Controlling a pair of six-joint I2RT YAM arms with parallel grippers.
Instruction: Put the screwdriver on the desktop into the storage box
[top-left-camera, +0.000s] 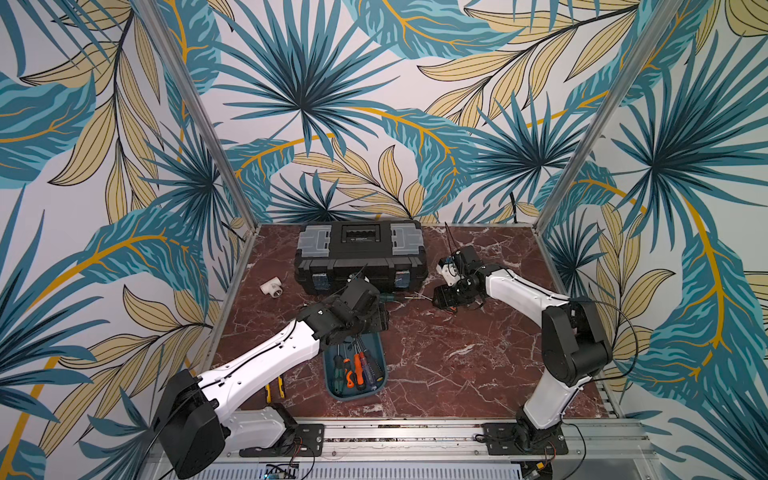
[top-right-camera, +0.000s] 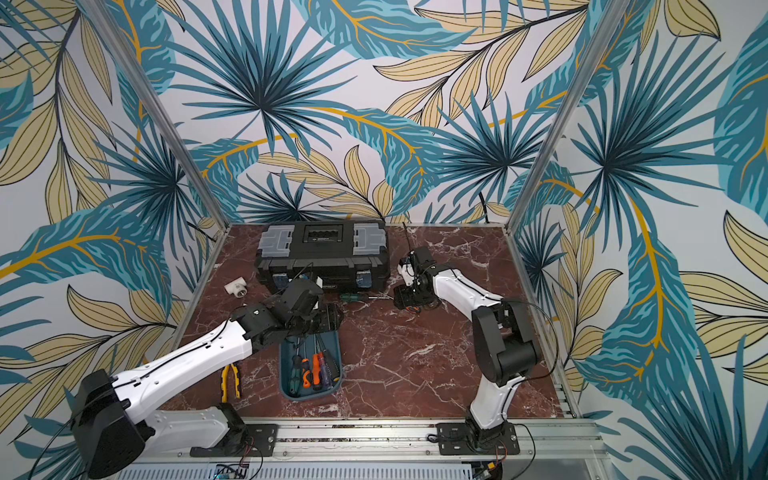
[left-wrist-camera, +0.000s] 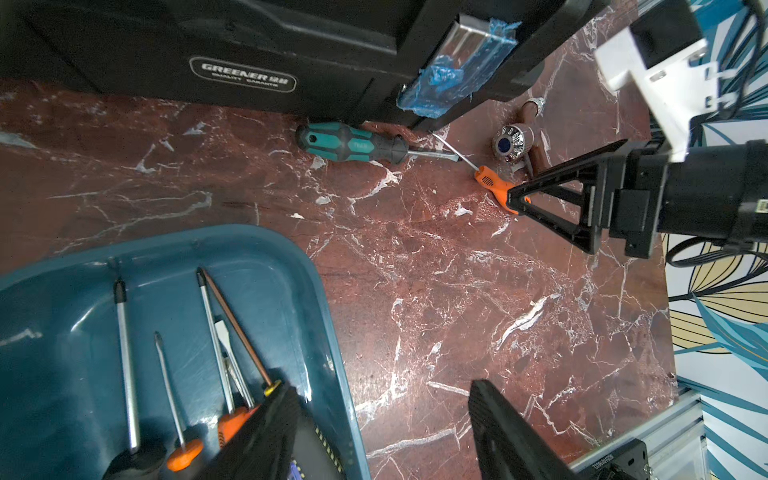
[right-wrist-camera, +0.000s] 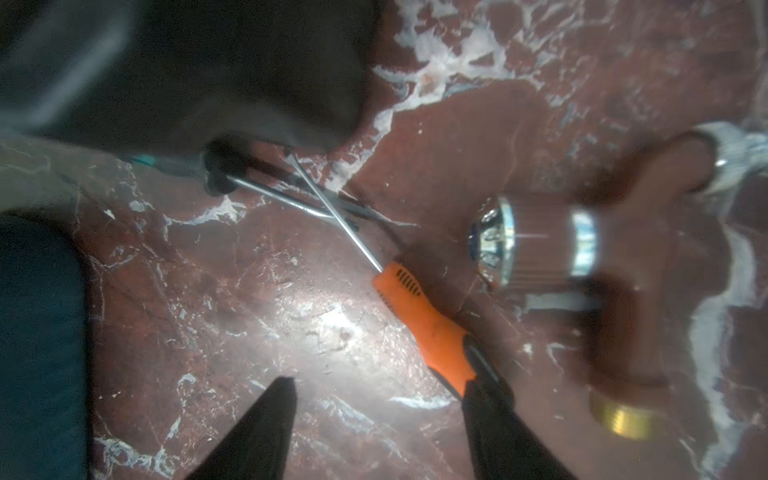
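A teal-and-black screwdriver (left-wrist-camera: 344, 144) lies on the desktop against the front of the black toolbox (top-left-camera: 360, 260). An orange screwdriver (right-wrist-camera: 424, 324) lies beside it, their shafts crossing in the right wrist view. The blue storage box (left-wrist-camera: 316, 296) holds several screwdrivers and tools. My left gripper is open above the right part of the storage box, nothing between its fingers. My right gripper is open, low over the orange screwdriver's handle, which is near one fingertip.
A brown metal pipe fitting (right-wrist-camera: 632, 256) lies right of the orange screwdriver. A white fitting (top-left-camera: 270, 286) sits at the left, and yellow pliers (top-right-camera: 225, 382) lie near the front left. The desktop's right front is clear.
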